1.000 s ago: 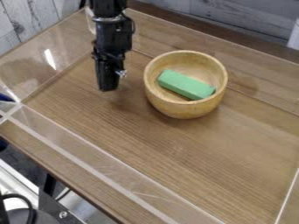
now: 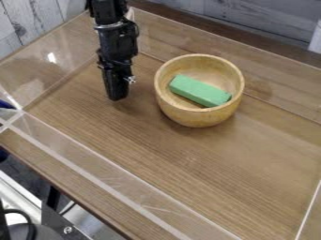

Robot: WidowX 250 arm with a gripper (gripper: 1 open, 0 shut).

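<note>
My gripper (image 2: 115, 86) hangs down from the black arm at the upper left, low over the wooden table, left of a round tan bowl (image 2: 194, 114). It looks shut, with nothing visible between its fingers, though they are small and dark. Inside the bowl lies a green block (image 2: 200, 91), tilted toward the right.
The wooden table (image 2: 189, 183) is clear in front and to the right. Clear plastic edging runs along its left side, with black cables (image 2: 15, 221) at the lower left. A white wall stands behind at the upper right.
The gripper and arm have shifted slightly left and appear a little turned. The bowl and green block have not visibly moved.
</note>
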